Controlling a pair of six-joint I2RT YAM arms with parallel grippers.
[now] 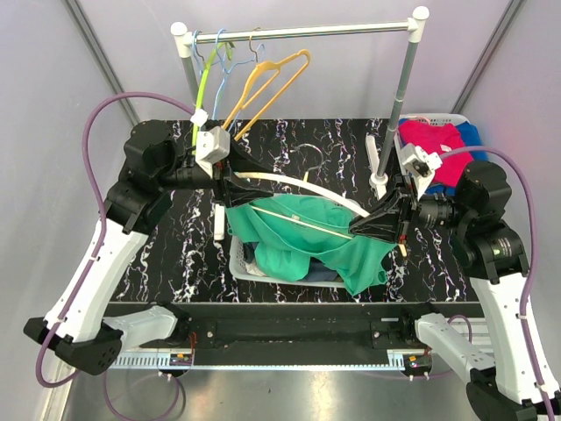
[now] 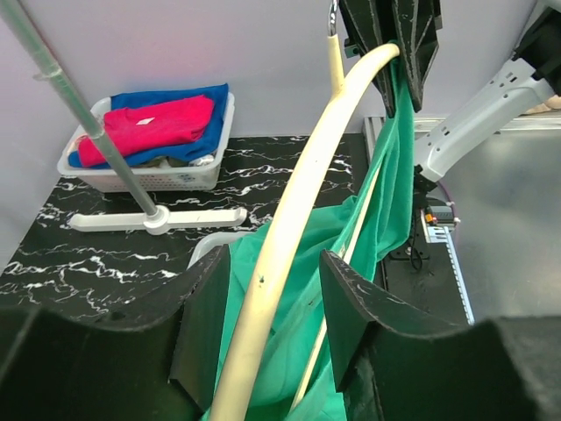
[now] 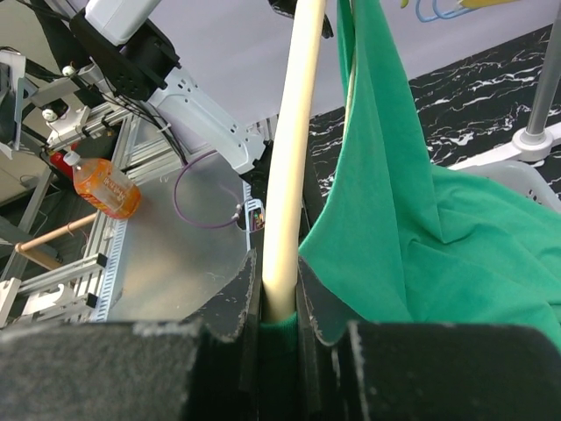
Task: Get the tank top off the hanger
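Note:
The green tank top (image 1: 294, 237) is stretched along a pale-yellow hanger (image 1: 302, 184), which is held level over a white basket, its metal hook (image 1: 312, 151) towards the rack. At the hanger's right end, my right gripper is closed round the yellow bar and green cloth. My left gripper stands open at the other end, its fingers (image 2: 200, 320) on either side of the bar with gaps visible. In the left wrist view, cloth runs below the bar and between those fingers; whether it touches them I cannot tell.
A rack bar (image 1: 351, 31) spans the back, with yellow, green and blue hangers on its left. The white basket (image 1: 237, 263) holding clothes stands beneath the tank top. Another basket (image 1: 456, 118) with red and blue clothes is at the back right.

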